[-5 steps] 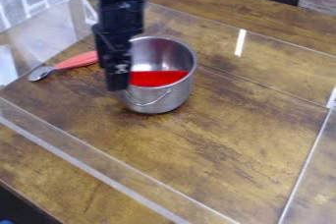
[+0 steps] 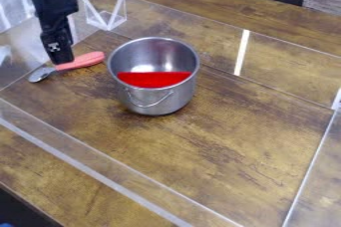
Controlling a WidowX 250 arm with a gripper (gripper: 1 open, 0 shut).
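My black gripper [image 2: 56, 50] is at the upper left, above a red-handled spoon [image 2: 74, 64] that lies on the wooden table. I cannot make out whether anything is between its fingers. To the right stands a steel pot [image 2: 163, 102] with a bail handle and red inside it.
The wooden table [image 2: 240, 151] is otherwise clear to the right and in front. Clear edging or panels run along the left and right sides, with a pale object at the back left.
My gripper has moved left and up, away from the pot to above the spoon. The pot and spoon look unmoved.
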